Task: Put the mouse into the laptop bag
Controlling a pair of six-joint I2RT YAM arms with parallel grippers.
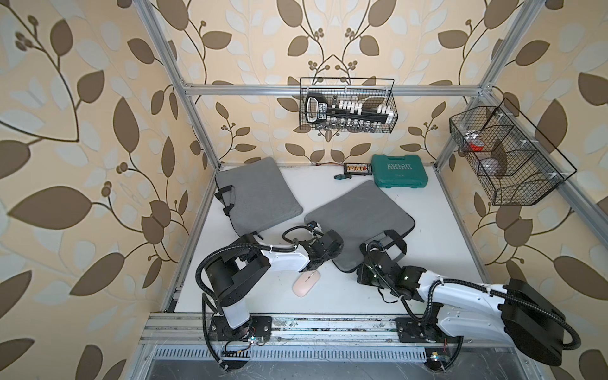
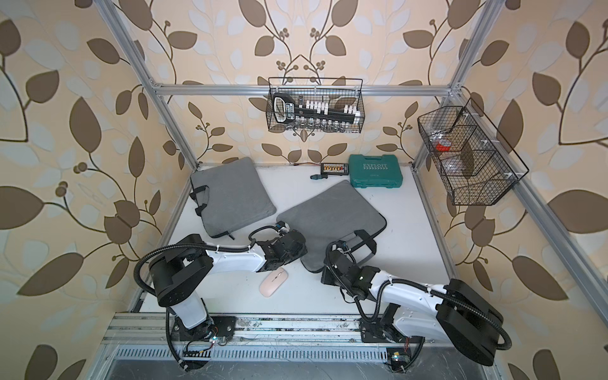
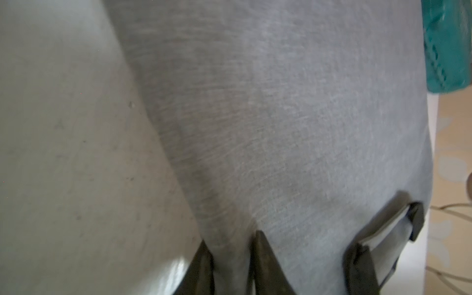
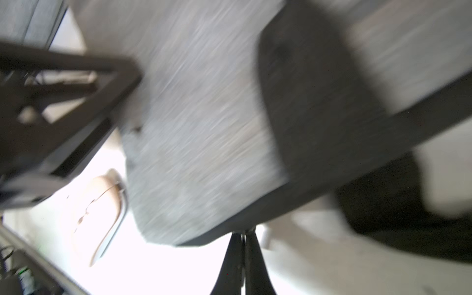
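The grey laptop bag (image 1: 354, 215) lies at centre-right, its dark strap (image 4: 309, 98) near my right gripper. My right gripper is shut, with its tips at the bag's dark-edged border. My left gripper is at the bag's left border, fingers on either side of the grey edge; whether they grip it is unclear. The pale pink mouse (image 1: 306, 283) lies on the white table just in front of my left gripper, outside the bag.
A second grey bag (image 1: 253, 190) lies back left. A green case (image 1: 399, 171) and small bit set (image 1: 356, 168) stand at the back. Wire baskets hang on the back and right. The front table strip is mostly clear.
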